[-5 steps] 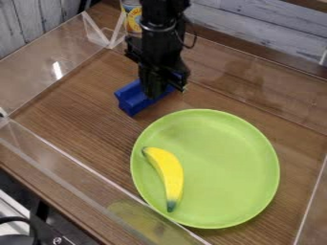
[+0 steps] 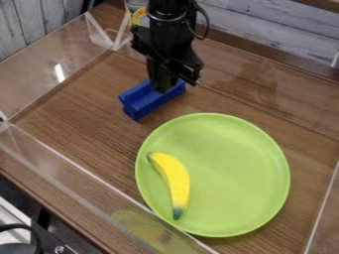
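Observation:
My black gripper [image 2: 162, 77] hangs over a blue rectangular block [image 2: 141, 101] on the wooden table, its lower end just above or at the block's far part, which it partly hides. The fingers look shut, with nothing clearly held between them. A green plate [image 2: 232, 174] lies at the front right, with a yellow banana [image 2: 177, 187] on its left side.
A yellow can [image 2: 138, 16] stands at the back, behind the arm. Clear plastic panels line the left and front left. The wooden table [image 2: 73, 124] is bare left of the block and at the right rear.
My gripper has risen a little from lower over the block. The block, plate and banana look unmoved.

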